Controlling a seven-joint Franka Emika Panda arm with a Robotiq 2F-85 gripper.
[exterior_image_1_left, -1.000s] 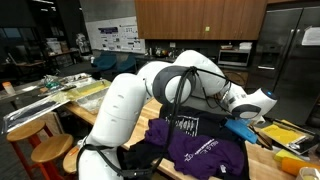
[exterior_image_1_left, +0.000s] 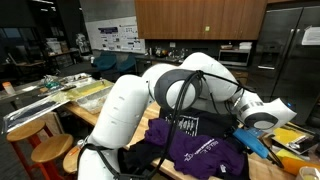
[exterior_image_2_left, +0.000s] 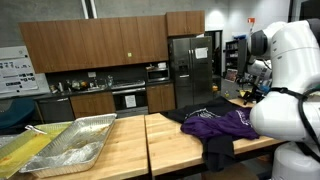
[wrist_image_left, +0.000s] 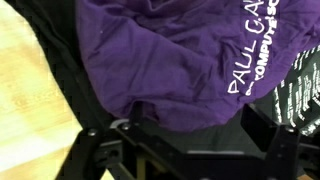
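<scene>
A purple shirt (wrist_image_left: 170, 60) with white lettering fills much of the wrist view, spread and wrinkled. Black cloth lies beneath and beside it, some of it carrying white print at the right edge. My gripper is open over the purple shirt's lower edge, its two dark fingers wide apart. Nothing is held between them. Whether the fingertips touch the cloth I cannot tell. In exterior view 1 the purple shirt (exterior_image_1_left: 205, 158) lies in front of a black garment (exterior_image_1_left: 200, 121), with the wrist above its right side.
Bare wooden tabletop (exterior_image_2_left: 120, 147) is free on the left in exterior view 2. Foil trays (exterior_image_2_left: 72, 143) stand farther left. A yellow object (exterior_image_1_left: 292, 164) sits at the table's right in exterior view 1. Wooden stools (exterior_image_1_left: 50, 148) stand off the left side.
In exterior view 1 the wrist has come down and slightly right, nearer the purple shirt's right side. The clothes look unmoved.
</scene>
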